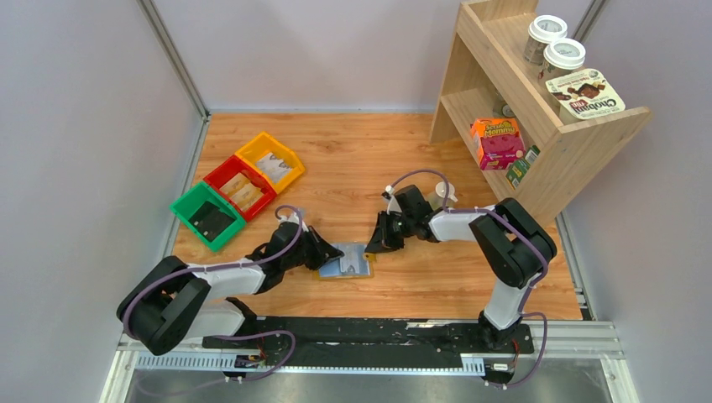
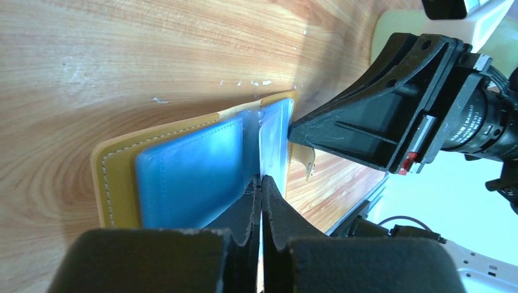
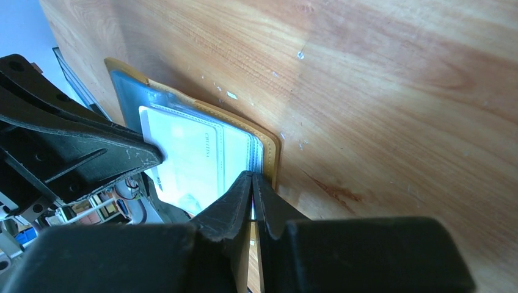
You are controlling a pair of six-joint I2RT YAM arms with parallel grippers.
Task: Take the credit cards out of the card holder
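The card holder [image 1: 327, 273], tan with blue inner pockets, lies spread on the table between both grippers. A pale white card [image 3: 183, 143] protrudes from a clear pocket, leftward over the holder. My left gripper is shut with the card's edge at its fingertips; in the right wrist view its black fingers [image 3: 122, 152] meet the card's left edge. At the opposite side, my right gripper is shut on the holder's right edge. Its tips partly hide that edge.
Green [image 1: 187, 201], red [image 1: 267, 194] and yellow [image 1: 298, 170] bins stand at the back left. A wooden shelf [image 1: 579, 159] holding cups and boxes is at the right. A mug [image 1: 447, 191] stands behind the right arm. Bare table lies behind the holder.
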